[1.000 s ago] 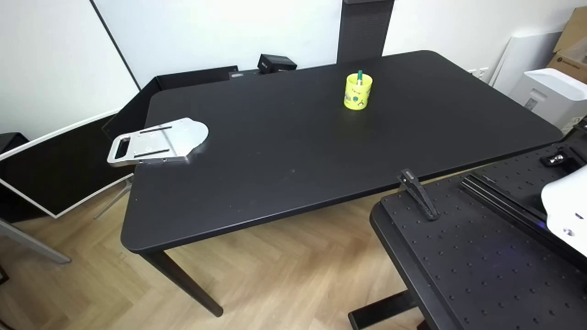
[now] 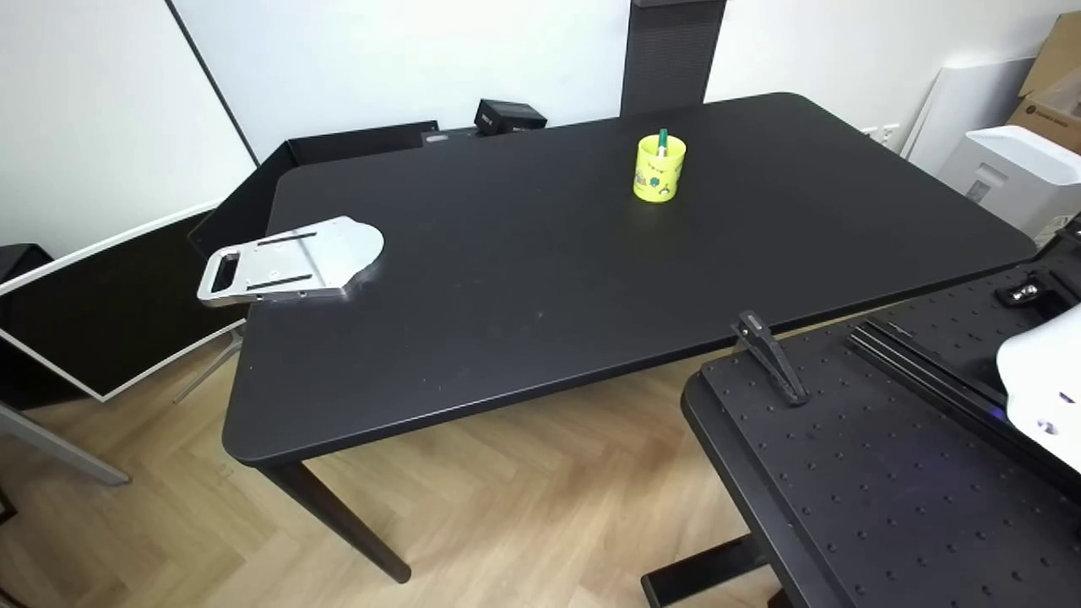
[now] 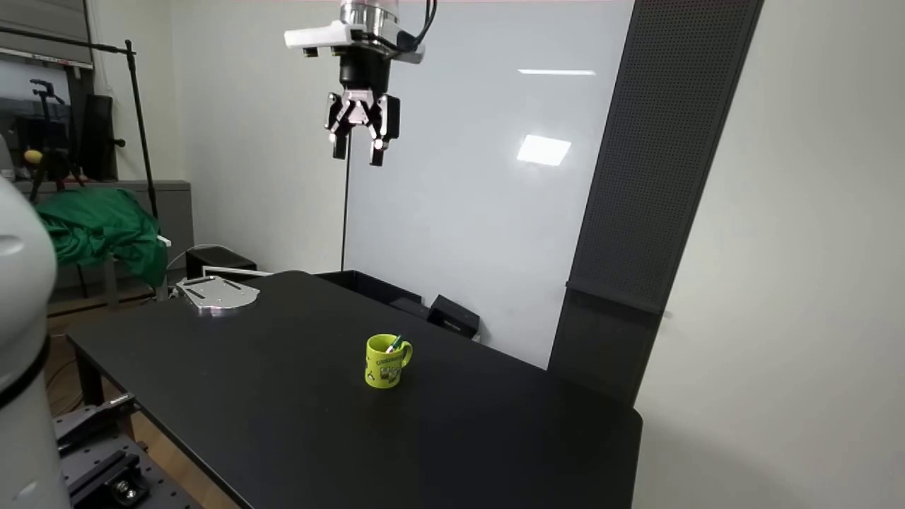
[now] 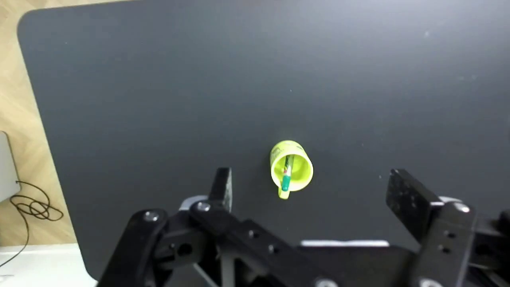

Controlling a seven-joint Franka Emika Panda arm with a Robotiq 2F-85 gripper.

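Observation:
A yellow-green mug (image 2: 656, 181) with printed pictures stands upright on the black table, toward its far side. Inside it leans a marker (image 4: 287, 173), its green end sticking up past the rim. In exterior view 2 the mug (image 3: 383, 366) shows its handle on the right. High above the table hangs my gripper (image 3: 358, 158), open and pointing down, with nothing between its fingers. From the wrist the mug (image 4: 299, 172) appears far below, between the two spread fingers. Exterior view 1 does not show the gripper.
A flat silver metal plate (image 2: 304, 262) with a handle cut-out lies at the table's left end, partly over the edge. Black boxes (image 2: 509, 116) sit behind the back edge. Most of the black table (image 2: 486, 284) is bare around the mug.

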